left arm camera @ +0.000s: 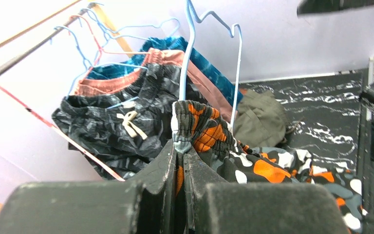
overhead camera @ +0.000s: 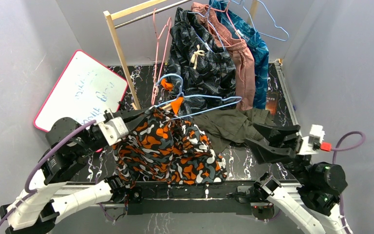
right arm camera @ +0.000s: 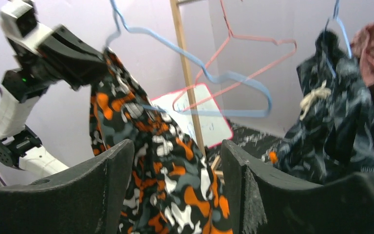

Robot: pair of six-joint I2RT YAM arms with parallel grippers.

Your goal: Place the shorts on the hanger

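Note:
Camouflage shorts [overhead camera: 170, 151] in orange, black, grey and white hang from my left gripper [overhead camera: 148, 112], which is shut on their bunched waistband [left arm camera: 207, 129]. A light blue hanger [overhead camera: 214, 97] has one end at the waistband beside that gripper. Its other end sticks out free to the right, outside the cloth, as the right wrist view also shows with the hanger's tip [right arm camera: 260, 95]. How far the near end sits inside the waistband is hidden. My right gripper [overhead camera: 251, 133] stands open to the right, apart from hanger and shorts, nothing between its fingers.
A wooden rack [overhead camera: 119, 58] at the back carries black patterned shorts [overhead camera: 197, 63], pink shorts [overhead camera: 243, 63], blue shorts [overhead camera: 261, 73] and hangers, including an empty pink one [overhead camera: 157, 63]. Olive cloth [overhead camera: 224, 124] lies behind the camouflage shorts. A whiteboard [overhead camera: 80, 90] leans left.

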